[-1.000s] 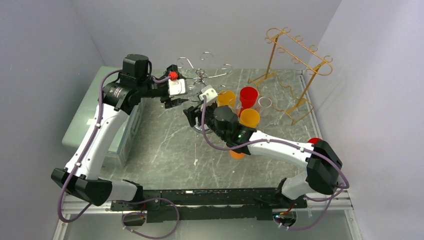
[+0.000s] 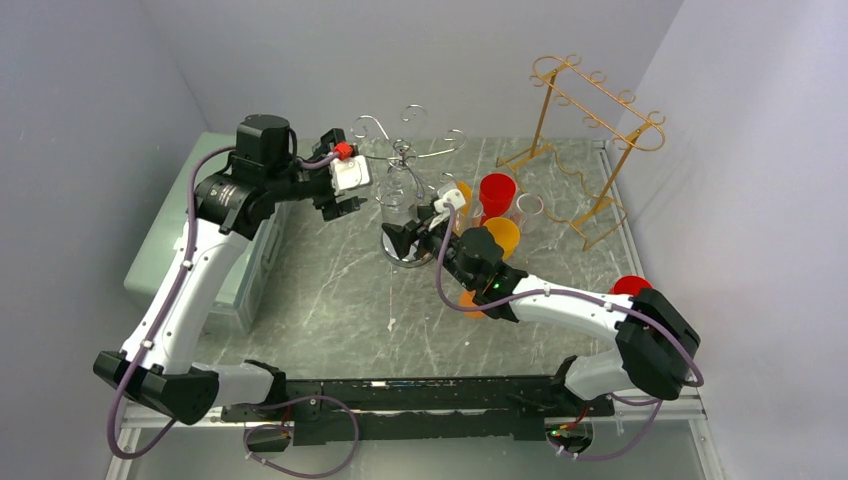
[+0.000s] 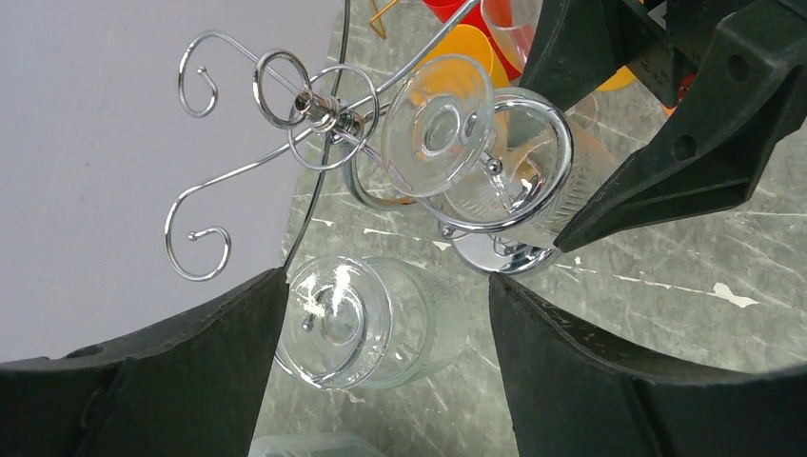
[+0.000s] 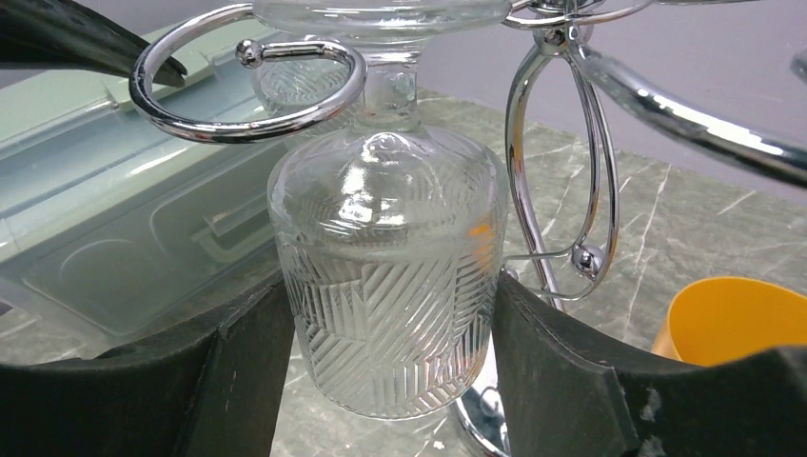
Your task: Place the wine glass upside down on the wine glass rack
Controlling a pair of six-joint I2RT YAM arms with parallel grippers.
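Observation:
A clear wine glass (image 4: pixel 385 219) is upside down at the chrome rack (image 3: pixel 328 119), its stem beside a curled hook and its foot above. My right gripper holds the glass, its fingers closed on either side of the bowl. On a neighbouring hook a second clear glass (image 3: pixel 381 324) also hangs upside down. In the left wrist view my open left gripper faces this second glass, which shows between its fingertips. From above, the rack and glasses are partly covered by the right arm.
Red cups (image 2: pixel 497 188), yellow cups (image 2: pixel 503 234) and another clear glass (image 2: pixel 530 205) stand right of the rack. A gold rack (image 2: pixel 600 125) is at the back right, a lidded plastic box (image 2: pixel 180 240) at the left. The front middle of the table is bare.
My right gripper has moved rightward from its place a second ago. My left gripper drew back left a little.

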